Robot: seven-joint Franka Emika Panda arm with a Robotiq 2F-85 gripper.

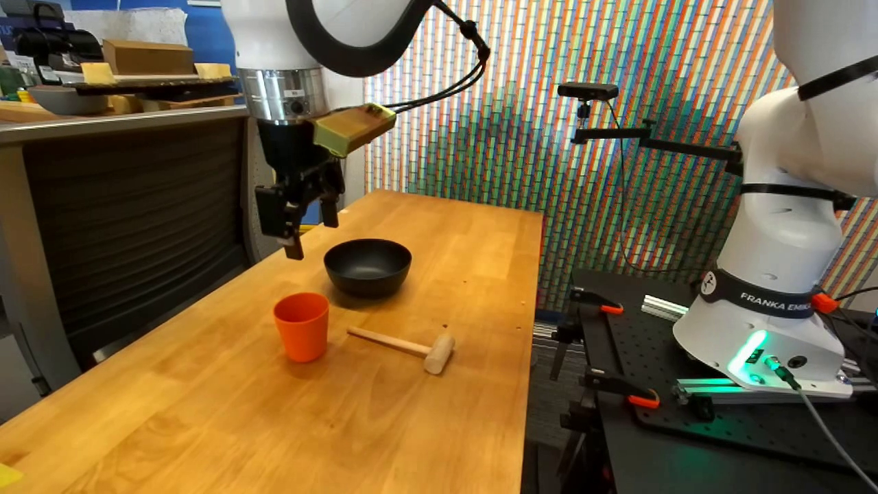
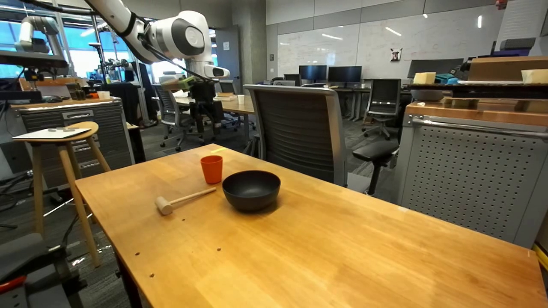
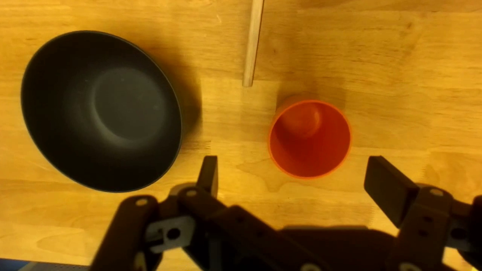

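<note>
My gripper (image 1: pixel 311 239) is open and hangs in the air above the far long side of the table, nothing between its fingers. In the wrist view the gripper has its fingers spread wide, with an orange cup (image 3: pixel 310 139) in the picture between and above the tips. That cup (image 1: pixel 301 328) stands upright and looks empty. To its side sits a black bowl (image 1: pixel 368 268), also empty. A wooden mallet (image 1: pixel 403 343) lies flat near both; only its handle (image 3: pixel 253 43) shows in the wrist view.
Much of the wooden table (image 2: pixel 359 246) is bare. A grey chair (image 2: pixel 303 133) stands close against one long side. In exterior view 1, my own arm's white base (image 1: pixel 757 313) is mounted on a black bench at the right.
</note>
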